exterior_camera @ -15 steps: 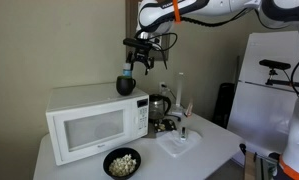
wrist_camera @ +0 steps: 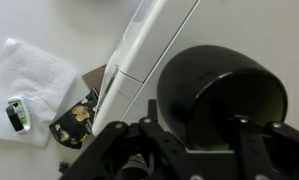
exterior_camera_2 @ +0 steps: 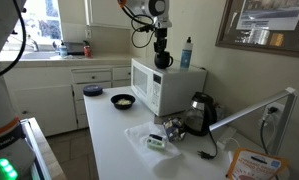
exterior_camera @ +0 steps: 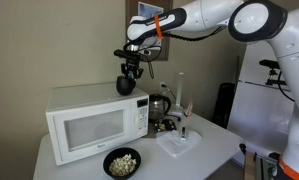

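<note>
A dark mug-like vessel (exterior_camera: 126,86) stands upright on top of the white microwave (exterior_camera: 97,127), near its right front corner. In the wrist view the mug (wrist_camera: 194,80) fills the right side, its round mouth turned toward the camera. My gripper (exterior_camera: 130,71) points down right over the mug's rim. Its dark fingers stand apart in the wrist view, overlapping the mug's lower edge. Whether they touch the wall cannot be made out against the dark mug. In exterior view 2 the gripper (exterior_camera_2: 160,49) comes down from above onto the mug (exterior_camera_2: 164,61).
A blue bottle (exterior_camera_2: 186,52) stands behind the mug on the microwave. On the counter are a black bowl (exterior_camera: 121,163) of pale pieces, a kettle (exterior_camera_2: 200,114) and a white cloth (exterior_camera_2: 149,137) with a small device on it. The counter's front is mostly free.
The arm has swung left and come down from the upper right, bringing my gripper to the mug's rim. The mug has stayed in place on the microwave.
</note>
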